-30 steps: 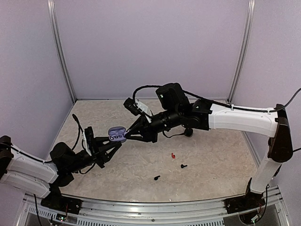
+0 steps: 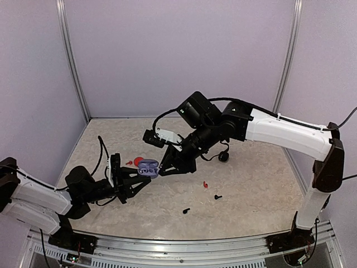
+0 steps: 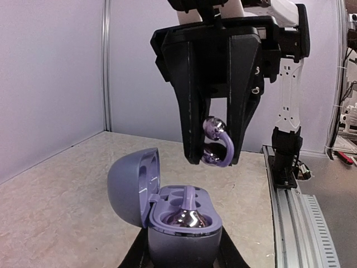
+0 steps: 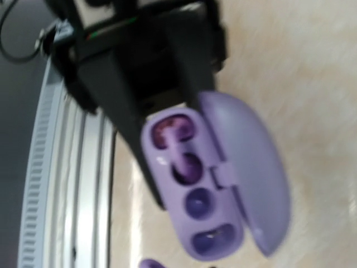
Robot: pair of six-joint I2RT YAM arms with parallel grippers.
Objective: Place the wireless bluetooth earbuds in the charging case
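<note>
The lilac charging case [image 2: 148,167] stands upright with its lid open, my left gripper [image 2: 136,181] shut on it. One earbud sits in the case; in the right wrist view it fills one pair of wells in the case [image 4: 223,234], and the other pair is empty. My right gripper [image 2: 164,167] is shut on the second lilac earbud [image 3: 226,145], held above and beyond the case, apart from it in the left wrist view. Only a small blurred piece of that earbud shows at the bottom of the right wrist view.
Small red and black earbuds [image 2: 205,184] lie scattered on the table [image 2: 251,212], along with a red round object [image 2: 138,161] behind the case and a dark round object [image 2: 223,157] at the back right. The front of the table is mostly clear.
My left gripper has moved right with the case. My right gripper has shifted to the right and toward the front, now tilted more steeply downward beside the case.
</note>
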